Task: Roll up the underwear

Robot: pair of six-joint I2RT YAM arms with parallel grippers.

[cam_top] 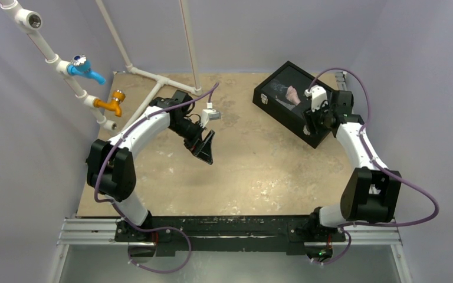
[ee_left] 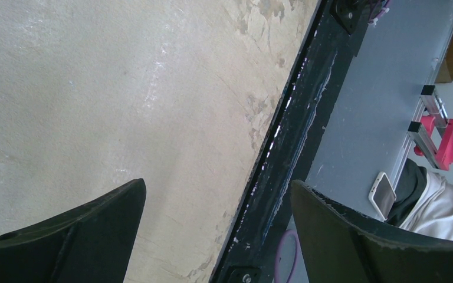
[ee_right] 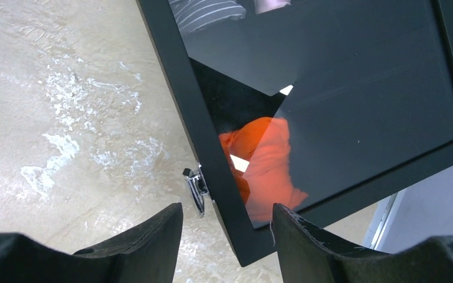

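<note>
A black case (cam_top: 283, 82) with a clear-topped lid stands at the back right, with pink cloth (cam_top: 292, 95) seen through it. In the right wrist view, orange cloth (ee_right: 265, 165) shows under the lid beside a metal latch (ee_right: 196, 188). My right gripper (cam_top: 311, 121) hangs over the case's front end near that latch, fingers apart with nothing seen between them (ee_right: 227, 209). My left gripper (cam_top: 204, 147) stands open over the bare middle-left table, nothing between its fingers.
White pipework (cam_top: 165, 80) with blue (cam_top: 85, 71) and orange (cam_top: 109, 105) taps lines the back left. The middle and front of the table (cam_top: 248, 177) are clear.
</note>
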